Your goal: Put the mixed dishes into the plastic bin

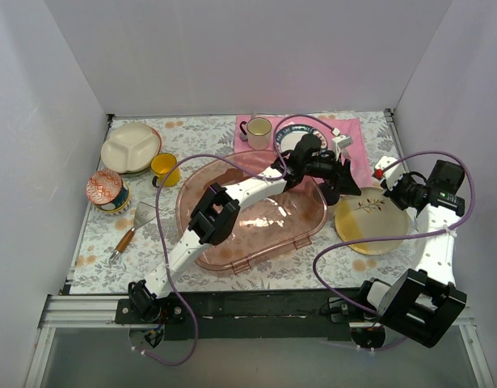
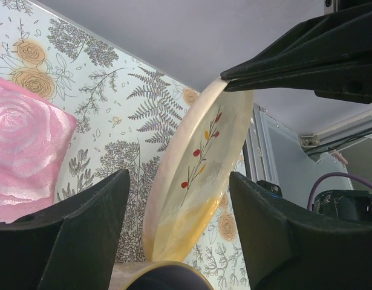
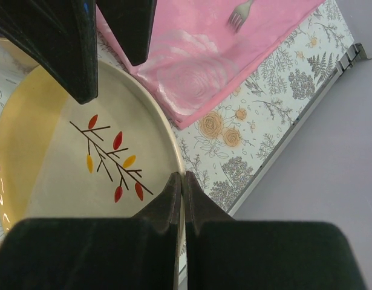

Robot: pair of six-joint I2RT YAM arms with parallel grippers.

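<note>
A cream plate (image 1: 369, 230) with a yellow band and a leafy sprig lies right of the clear brownish bin (image 1: 240, 234). My right gripper is shut on its far rim, and in the left wrist view the plate (image 2: 192, 175) appears tilted. Close by, my left gripper (image 1: 345, 176) stands open above the rim nearest the bin, its two fingers apart. A dark-inside cup (image 2: 164, 277) shows low between those fingers; from the top, the left arm partly hides it. Whether the left fingers touch anything, I cannot tell.
On the pink cloth (image 1: 360, 153) are a cream mug (image 1: 257, 133), a patterned plate (image 1: 290, 136) and a fork. At left stand a divided plate (image 1: 128, 145), a yellow mug (image 1: 166, 168), a patterned bowl (image 1: 104, 187) and a spatula (image 1: 133, 229). The left arm spans the bin.
</note>
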